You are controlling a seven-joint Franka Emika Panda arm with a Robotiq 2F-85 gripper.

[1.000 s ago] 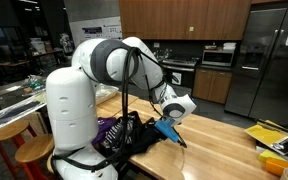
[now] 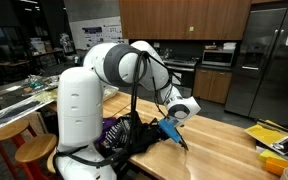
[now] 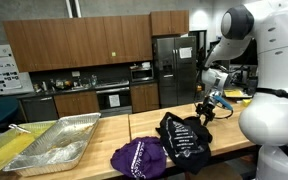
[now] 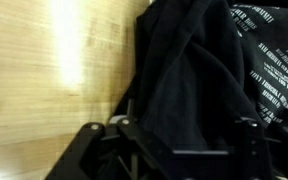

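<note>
A black cloth with white print [image 4: 279,75] lies bunched on the wooden table, filling much of the wrist view. In exterior view 2 the same black cloth [image 3: 181,143] sits beside a purple cloth [image 3: 139,160]. My gripper points down at the black cloth, its dark fingers apart on either side of folded fabric. Whether the fingertips press on that fabric cannot be made out. From the side, the gripper [image 3: 206,112] is low over the cloth's far end.
Bare tabletop [image 2: 219,150] stretches to the right of the arm. Yellow items [image 2: 269,135] lie at the far right edge. A foil-like tray [image 3: 54,145] stands on the left in exterior view 2. Stools [image 2: 34,150] stand beside the table.
Little differs. The arm holds nearly the same low pose over the black cloth, with only a slight shift near the gripper.
</note>
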